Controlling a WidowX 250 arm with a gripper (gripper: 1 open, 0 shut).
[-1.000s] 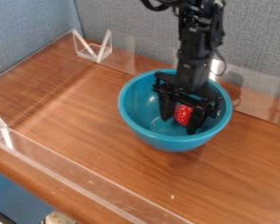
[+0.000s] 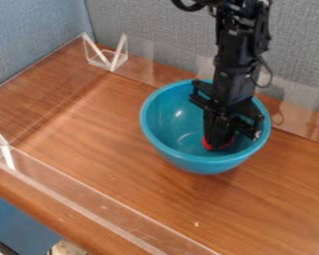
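Observation:
A turquoise bowl (image 2: 173, 127) stands on the wooden table. My black gripper (image 2: 223, 133) reaches down into the bowl's right half, its fingertips low inside. A red object (image 2: 207, 143) shows in part beside the fingertips, mostly hidden by the gripper. The fingers look close together; whether anything is between them is hard to see.
The bare wooden table (image 2: 89, 129) is clear to the left and in front of the bowl. Clear plastic guards line the front left edge and the back, with grey padded walls (image 2: 149, 30) behind.
Over the last second my gripper has closed in the bowl and shifted slightly to the right. The red object, plainly visible a second ago, is now mostly hidden.

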